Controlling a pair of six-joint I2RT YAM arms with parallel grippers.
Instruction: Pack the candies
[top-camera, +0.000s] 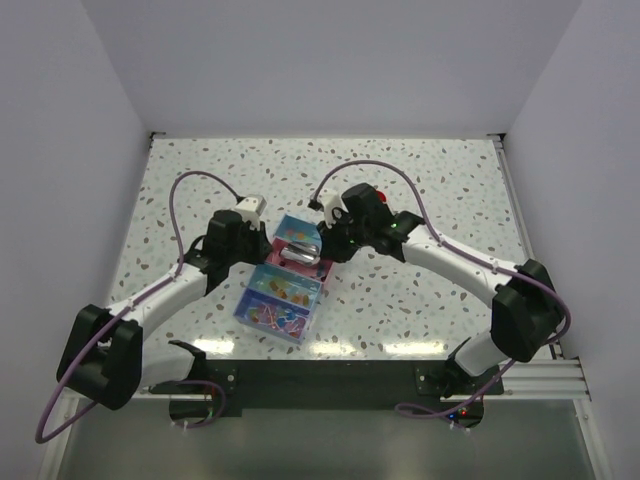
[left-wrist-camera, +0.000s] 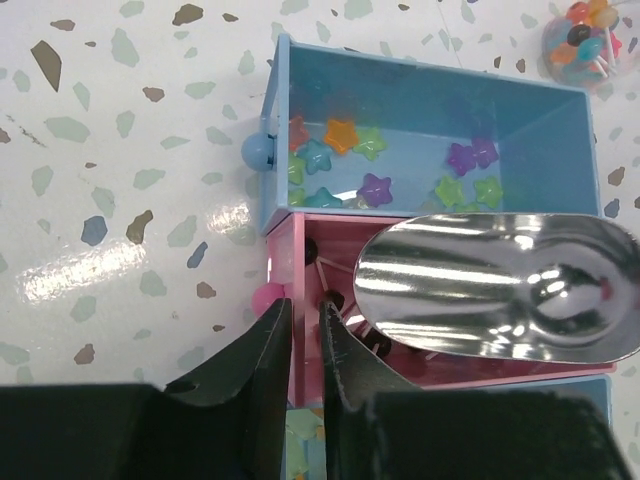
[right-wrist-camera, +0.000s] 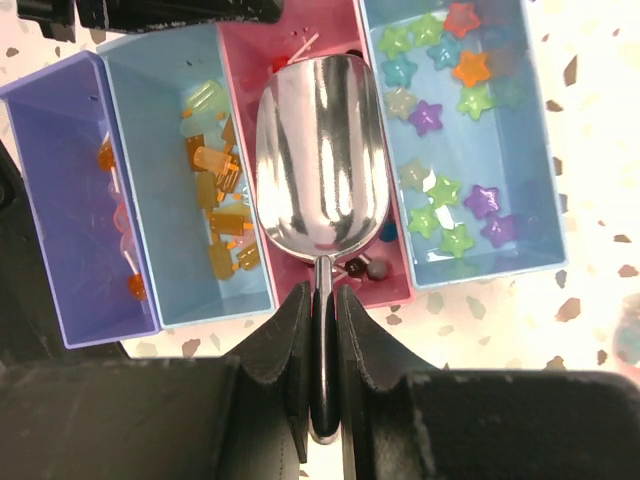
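Note:
My right gripper is shut on the handle of a shiny metal scoop (right-wrist-camera: 320, 160). The scoop's bowl is over the pink box (right-wrist-camera: 392, 290), hiding much of its inside; dark-headed lollipops (right-wrist-camera: 356, 267) show past its edge. In the left wrist view the bowl (left-wrist-camera: 490, 285) looks empty but for a small red spot, perhaps a reflection. At the box's other end, my left gripper stands part open, its fingers either side of the pink end wall (left-wrist-camera: 290, 245). A gap shows between the wall and one finger.
Alongside the pink box are a blue box (right-wrist-camera: 480, 262) of star candies, a light-blue box (right-wrist-camera: 170, 230) of orange and green candies, and a purple box (right-wrist-camera: 80, 210) with lollipops. Near the star box lies a clear container of candies (left-wrist-camera: 585, 40). Table (top-camera: 430, 300) at right is clear.

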